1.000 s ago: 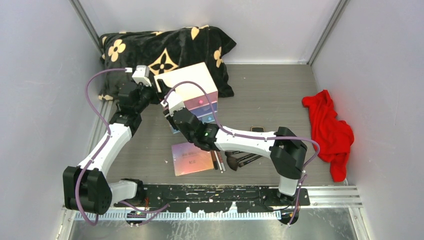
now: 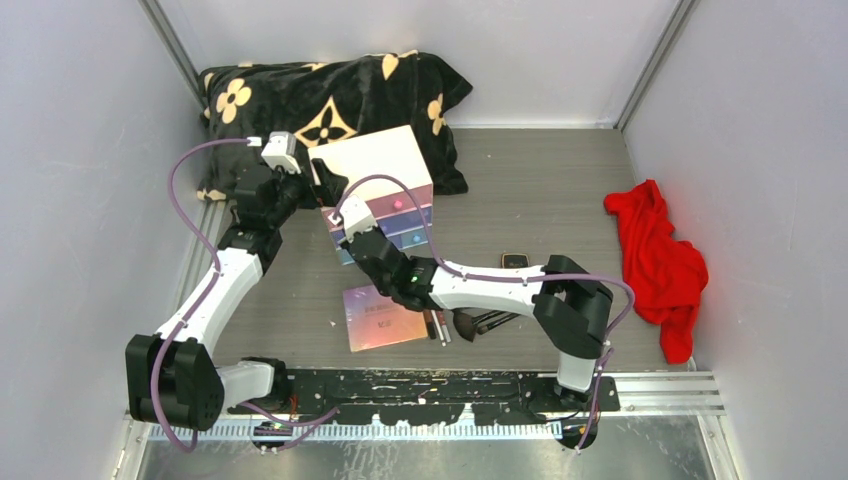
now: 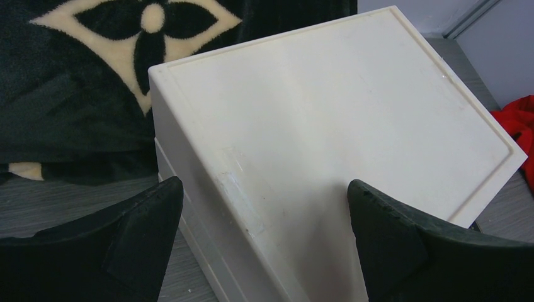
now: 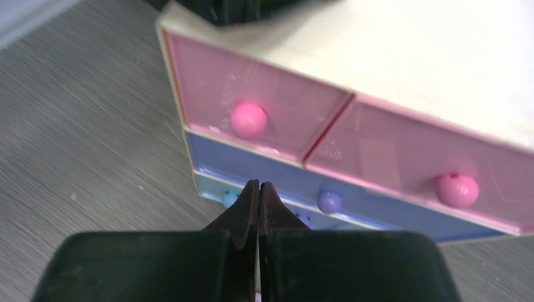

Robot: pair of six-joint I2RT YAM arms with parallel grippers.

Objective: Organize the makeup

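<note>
A white-topped makeup box (image 2: pixel 372 155) with pink, blue and light-blue drawers stands at an angle near the back left. In the right wrist view my right gripper is shut with nothing between its fingertips. The left pink drawer's knob (image 4: pixel 249 119) sits above and outside those fingers, apart from them; that drawer looks closed. A second pink knob (image 4: pixel 456 190) shows at the right. My left gripper is open over the box's left top edge, one finger on the outer side and the other above the top; contact cannot be made out.
In front of the box lie a pink-orange palette (image 2: pixel 383 318), several brushes (image 2: pixel 490 320) and a small dark compact (image 2: pixel 514 261). A black patterned blanket (image 2: pixel 290 110) is behind, a red cloth (image 2: pixel 655 260) far right. The floor right of the box is clear.
My right gripper missed the knob of the left pink drawer and closed on nothing. My right gripper has moved down and to the right a little; the pink knob now stands above the shut fingertips. The left arm barely moved.
</note>
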